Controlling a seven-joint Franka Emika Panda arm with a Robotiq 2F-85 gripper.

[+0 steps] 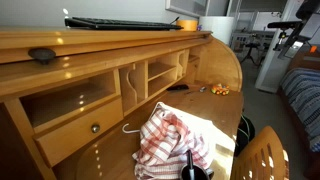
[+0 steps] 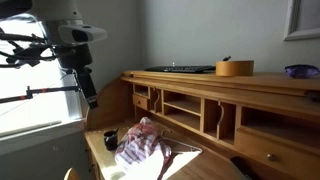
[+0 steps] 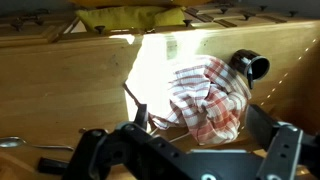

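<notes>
My gripper stands open above the desk, its two dark fingers wide apart with nothing between them. Below it in the wrist view lies a crumpled red-and-white checked cloth (image 3: 212, 95), apart from the fingers. Beside the cloth is a black mug (image 3: 258, 66) with something dark sticking out of it. Exterior view 2 has the gripper (image 2: 91, 98) high at the left, well over the desk; there the cloth (image 2: 138, 150) lies on the desktop, with the mug (image 2: 111, 138) next to it.
A wooden hutch (image 1: 75, 110) with cubbies and drawers lines the back of the desk. On its top are a black keyboard (image 1: 122, 23) and a round orange box (image 2: 235, 68). A spoon (image 3: 22, 142) lies left of the cloth. Bare desktop (image 3: 75, 90) shows left of the cloth.
</notes>
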